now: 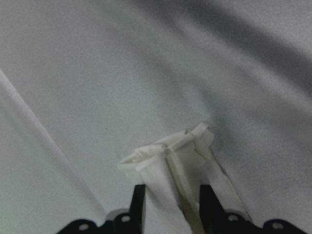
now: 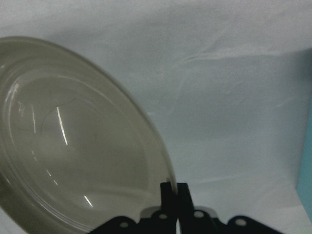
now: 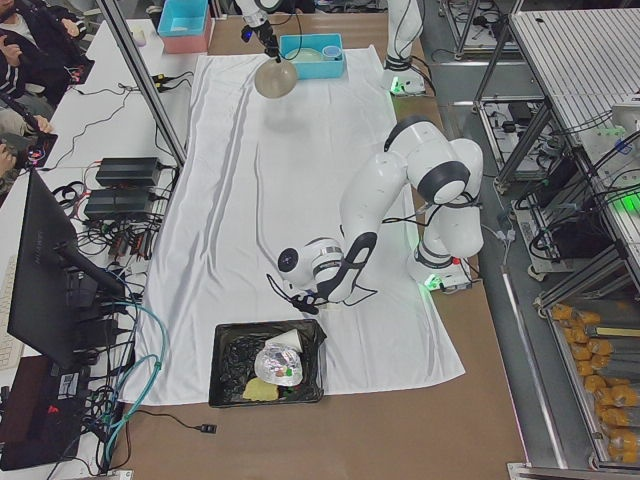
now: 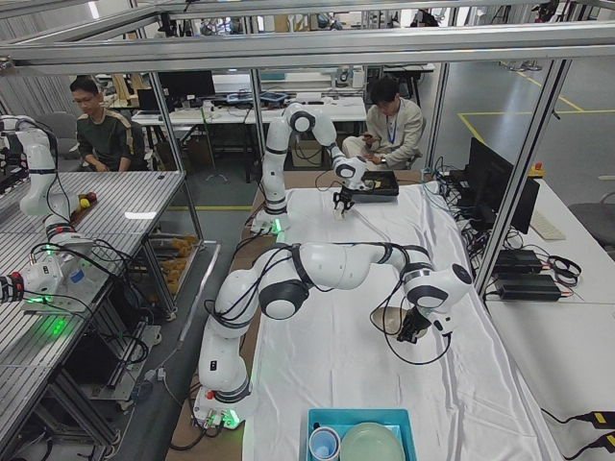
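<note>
A beige plate [image 3: 275,80] is held by its rim in my right gripper, shut on it, above the cloth beside the blue bin [image 3: 325,70]. The plate fills the left of the right wrist view. My left gripper is low over the white cloth near the black bin [image 3: 217,365]; its fingers stand apart around a crumpled white paper piece [image 1: 165,156]. Whether they touch it I cannot tell.
The black lined bin holds a foil-like item, white paper and a yellow piece. The blue bin holds a green plate [image 4: 370,444] and a cup [image 4: 324,444]. The middle of the cloth [image 3: 260,200] is clear.
</note>
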